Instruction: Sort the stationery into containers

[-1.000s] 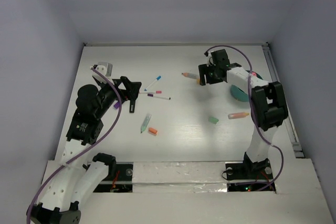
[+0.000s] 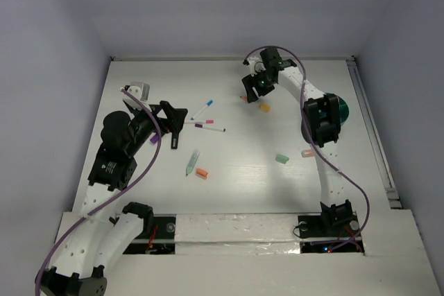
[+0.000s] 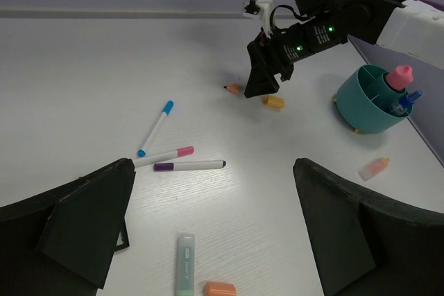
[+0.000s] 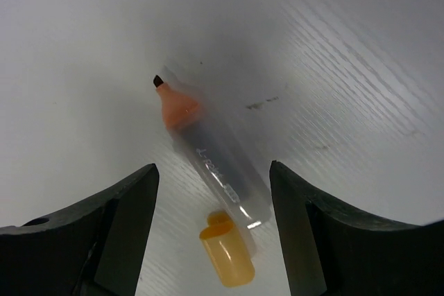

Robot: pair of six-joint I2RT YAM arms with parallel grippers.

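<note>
My right gripper (image 2: 253, 88) is open above an orange-tipped marker (image 4: 222, 171) and a yellow cap (image 4: 229, 258) on the table. My left gripper (image 2: 173, 117) stands open at the left, nothing between its fingers. Thin pens (image 2: 209, 129) (image 3: 190, 166), a pale green marker (image 2: 192, 162), an orange cap (image 2: 201, 173) and a green cap (image 2: 282, 159) lie loose. A teal container (image 3: 368, 112) at the right holds pink and blue items.
A dark rectangular item (image 2: 174, 141) and a purple item (image 2: 154, 138) lie near my left gripper. An orange-tipped marker (image 3: 373, 169) lies near the container. The table's centre (image 2: 243, 178) is mostly clear.
My right gripper has moved left and up in the top view, to over the orange-tipped marker. The left arm has stayed still.
</note>
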